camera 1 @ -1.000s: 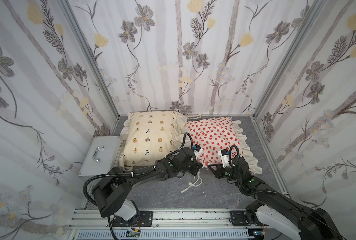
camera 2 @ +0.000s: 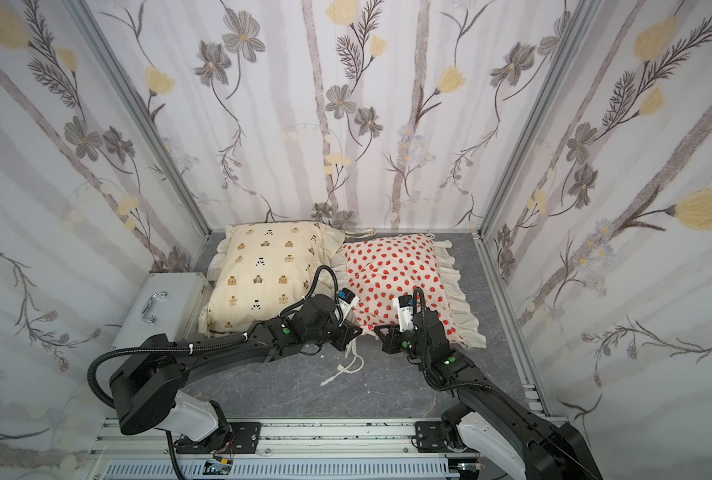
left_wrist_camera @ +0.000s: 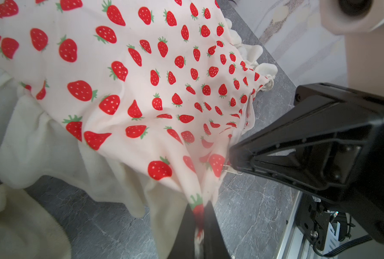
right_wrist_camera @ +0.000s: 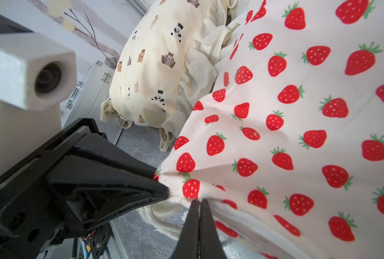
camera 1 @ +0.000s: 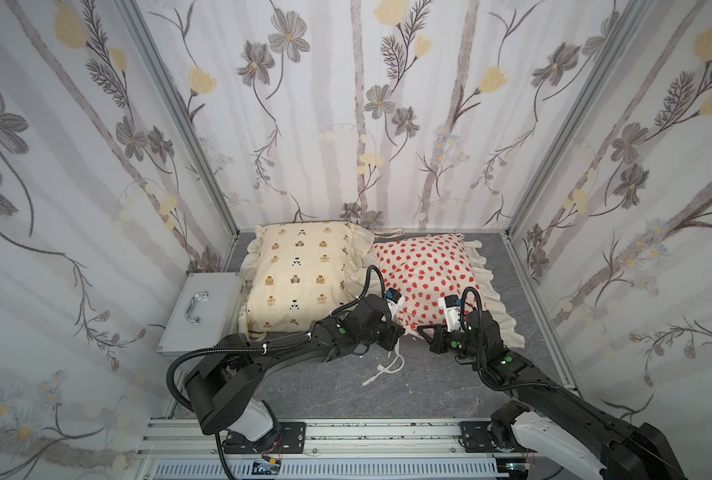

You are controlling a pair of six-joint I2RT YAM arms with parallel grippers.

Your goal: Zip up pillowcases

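The strawberry-print pillowcase (camera 1: 431,268), white with red berries, lies on the right side of the table. At its near left corner my left gripper is shut, with gathered strawberry cloth (left_wrist_camera: 196,210) pinched between the fingertips. My right gripper is shut at the case's near edge, just right of the left one; nothing shows between its fingers. The cloth edge passes right behind its tips. I cannot make out a zipper pull. To the left rests the cream pillowcase (camera 1: 300,268) with small animal prints, plump and untouched by the grippers.
A grey metal case (camera 1: 200,308) with a handle stands at the left, against the cream pillow. White cords (camera 1: 387,366) trail onto the table beneath the left gripper. Bare grey tabletop (camera 1: 419,392) lies in front; patterned walls close off the back and sides.
My right gripper has shifted very slightly to the right and away from the front edge. The left arm and both pillows look unmoved.
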